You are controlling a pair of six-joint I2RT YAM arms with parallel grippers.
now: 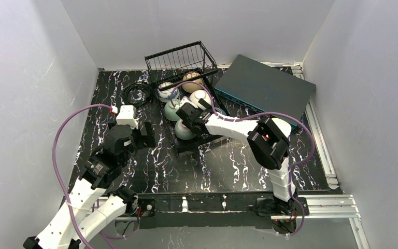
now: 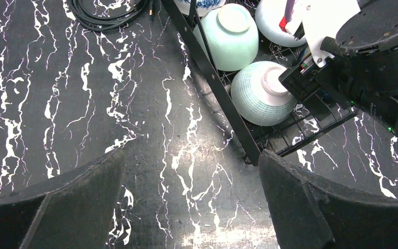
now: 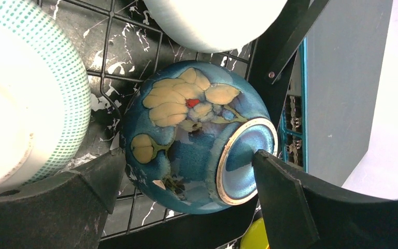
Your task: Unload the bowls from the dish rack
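Observation:
The black dish rack [image 1: 168,132] holds several upturned bowls in its lower tier. A blue flowered bowl [image 3: 197,124] lies tilted, its foot ring facing right, in the right wrist view. Over it stands my right gripper, open, one finger on either side of the bowl and no grip on it. Left of that is a pale green textured bowl [image 2: 259,93]. A plain celadon bowl [image 2: 231,39] and a white bowl [image 2: 277,21] sit behind. Blue-patterned white [image 1: 168,92] and tan [image 1: 192,82] bowls are farther back. My left gripper hangs open and empty, left of the rack.
At the back right lies a large dark flat panel [image 1: 264,85]. A coiled black cable [image 1: 137,94] rests left of the rack. A whitish bowl [image 1: 282,126] is partly hidden by the right arm. The front of the marble counter [image 1: 186,174] is clear.

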